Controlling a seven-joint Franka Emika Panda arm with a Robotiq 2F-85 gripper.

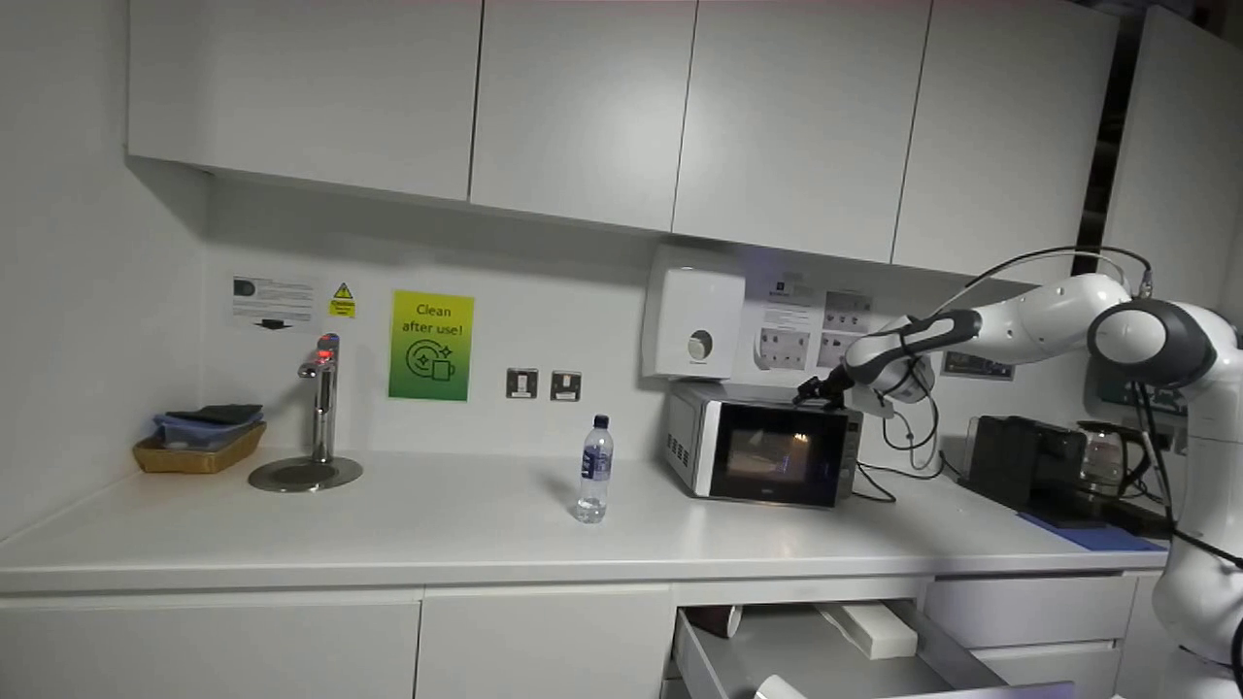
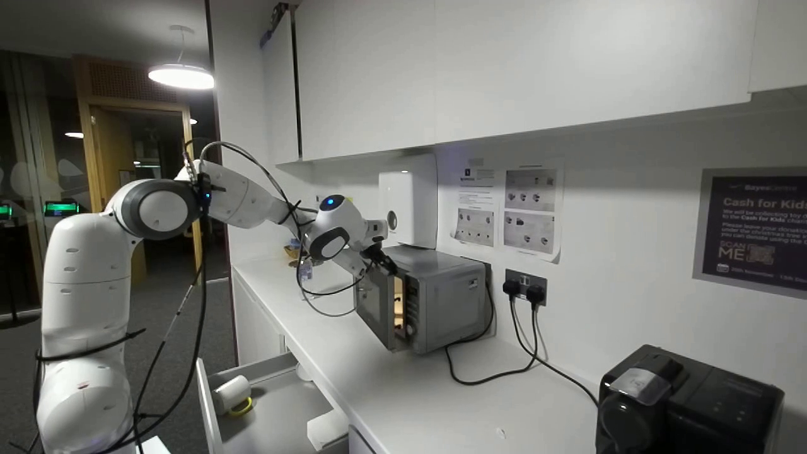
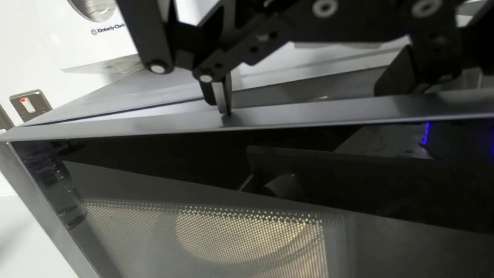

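The microwave stands against the back wall with its inside lit. Its door is ajar, leaving a gap on the control-panel side. My open gripper is at the top of the door, its fingers well apart and nothing held between them. One finger meets the door's top edge, or is very close to it; whether its tip reaches behind the edge is hard to tell. The other finger is further right, its tip partly hidden by that edge. In exterior view 2 the gripper sits above the gap.
A water bottle stands on the counter left of the microwave. Below, a drawer is pulled out with mugs and a white box inside. A paper dispenser hangs above the microwave. Cables and a coffee machine occupy the right side.
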